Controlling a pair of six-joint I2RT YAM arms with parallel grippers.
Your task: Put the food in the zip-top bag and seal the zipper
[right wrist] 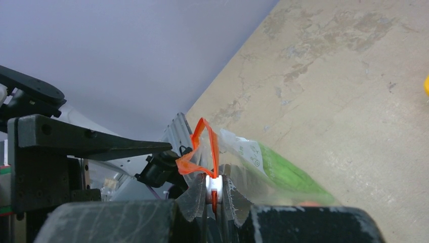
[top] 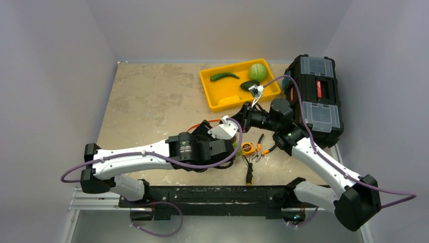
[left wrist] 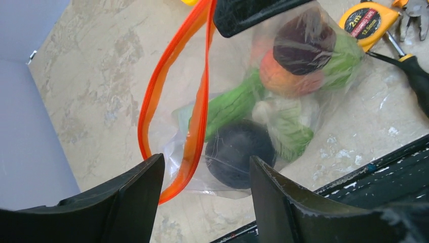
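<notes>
The clear zip top bag (left wrist: 227, 66) lies on the table with several foods inside, among them a dark round one (left wrist: 240, 153), a red-orange one (left wrist: 283, 76) and green leafy ones. Its orange zipper edge (left wrist: 200, 119) bows apart, so the mouth stands open. My right gripper is shut on the bag's zipper end, with a white slider (right wrist: 214, 185) between its fingers. My left gripper is open, its fingers above the lower end of the orange edge; contact with it cannot be made out. From the top, the left arm hides most of the bag.
A yellow bin (top: 215, 91) with several vegetables stands at the back. The black toolbox (top: 316, 96) is at the right. A tape measure (top: 247, 148), pliers (top: 258, 154) and a screwdriver (top: 249, 172) lie right of the bag. The table's left side is clear.
</notes>
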